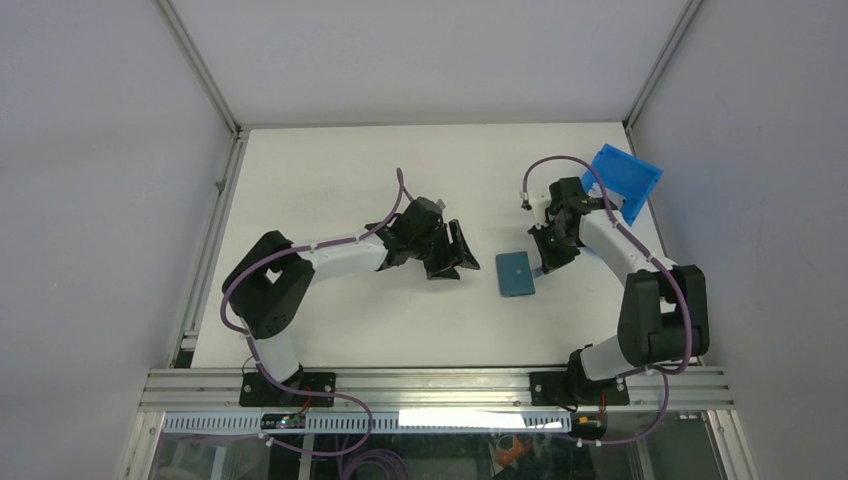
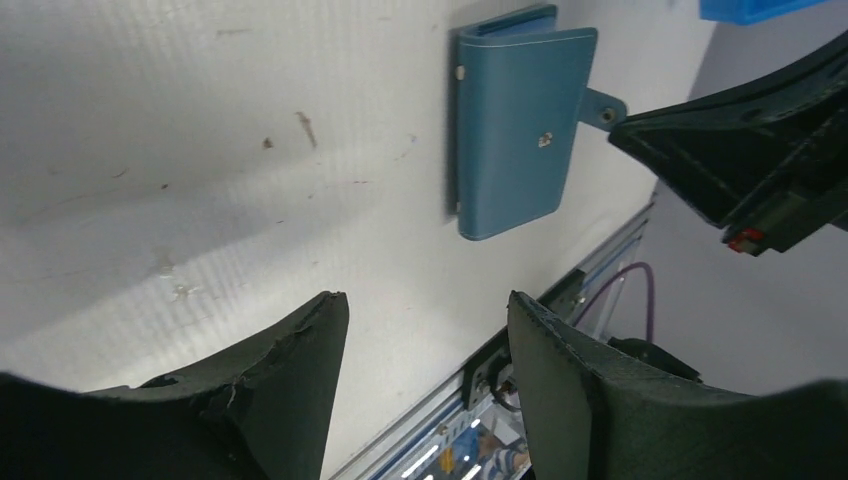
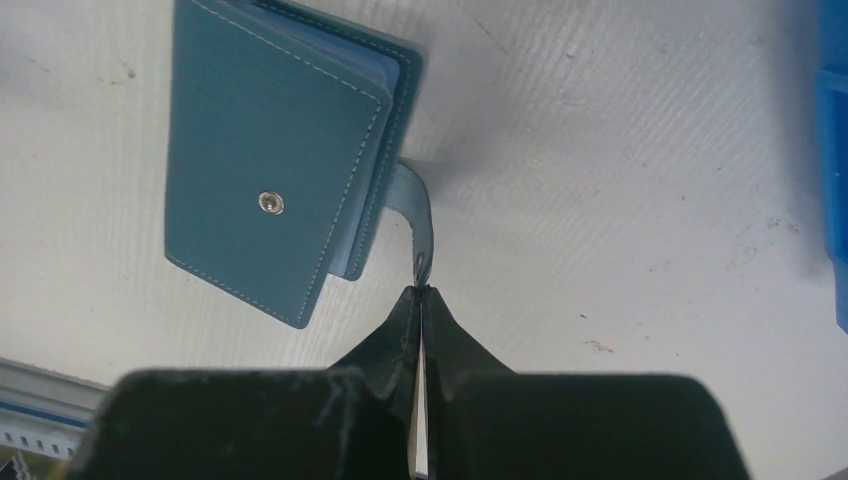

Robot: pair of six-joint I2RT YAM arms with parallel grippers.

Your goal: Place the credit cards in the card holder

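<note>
The blue-green card holder (image 1: 516, 273) lies folded over on the white table between the two arms. Its metal snap faces up on the cover (image 3: 255, 170) in the right wrist view, and a short strap (image 3: 413, 215) sticks out from its side. The end of that strap is pinched by my shut right gripper. My left gripper stands open to the left of the holder, apart from it, with nothing between its fingers. Lighter blue layers show at the holder's edge; whether cards are among them I cannot tell.
A blue open bin (image 1: 628, 180) stands at the table's back right corner, behind the right arm. Bare table (image 1: 330, 190) stretches across the left and back. A metal rail (image 1: 440, 380) runs along the front edge.
</note>
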